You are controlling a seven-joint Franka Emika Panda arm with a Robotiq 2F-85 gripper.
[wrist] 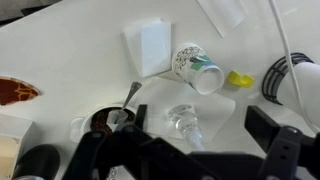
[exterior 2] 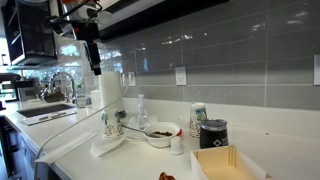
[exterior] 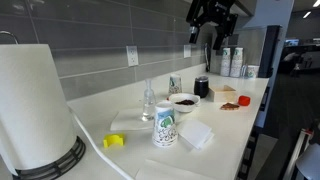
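High above the counter my gripper [exterior: 212, 50] stands open, pointing down, with nothing between its fingers. In the wrist view the gripper frames a clear bottle [wrist: 184, 122] far below. A white patterned cup [wrist: 198, 70] lies on its side in the wrist view's perspective, though exterior view 1 shows the cup [exterior: 165, 126] upright. Beside it are a white napkin stack [wrist: 150, 48] and a small yellow object [wrist: 240, 79]. The white bowl [wrist: 82, 128] holds something dark and a spoon [wrist: 131, 94]; my left finger partly covers its side.
A paper towel roll [exterior: 38, 105] stands at the near left. Toward the other end are a black mug [exterior 2: 214, 134], an open light-brown box [exterior 2: 225, 163], a second patterned cup [exterior 2: 197, 113] and a red-brown item [wrist: 16, 91]. The tiled wall [exterior: 100, 60] bounds the back.
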